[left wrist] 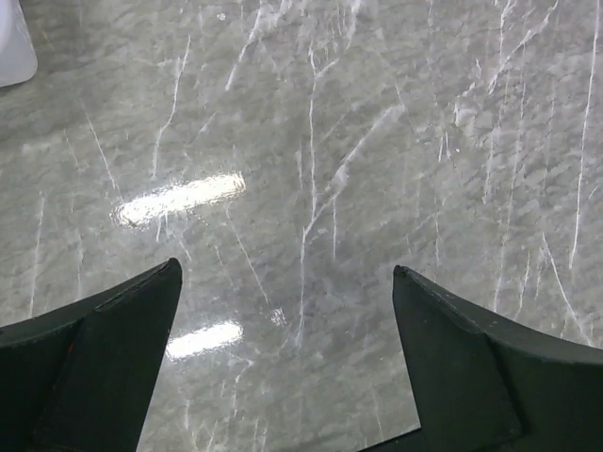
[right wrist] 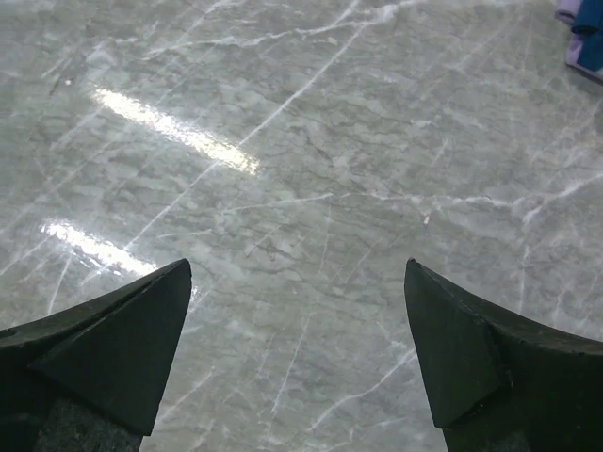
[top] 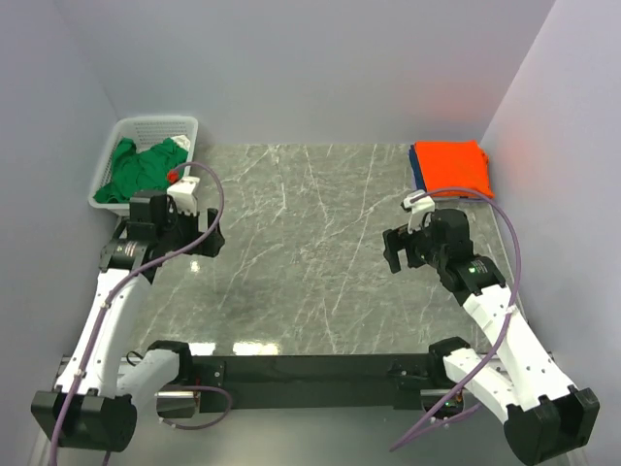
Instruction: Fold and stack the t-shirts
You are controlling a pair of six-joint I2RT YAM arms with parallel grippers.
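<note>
A green shirt [top: 138, 170] lies crumpled in a white basket [top: 155, 126] at the back left, with a bit of white cloth beside it. At the back right is a folded stack with an orange shirt [top: 452, 165] on top and dark blue beneath; its blue and lilac edge [right wrist: 586, 47] shows in the right wrist view. My left gripper [top: 208, 233] hangs open over the table in front of the basket, nothing between its fingers. My right gripper [top: 397, 248] is open over the table, left of and in front of the stack, also empty.
The marble table [top: 301, 243] is bare across its middle. Walls border it at the back and both sides. Purple cables run over both arms.
</note>
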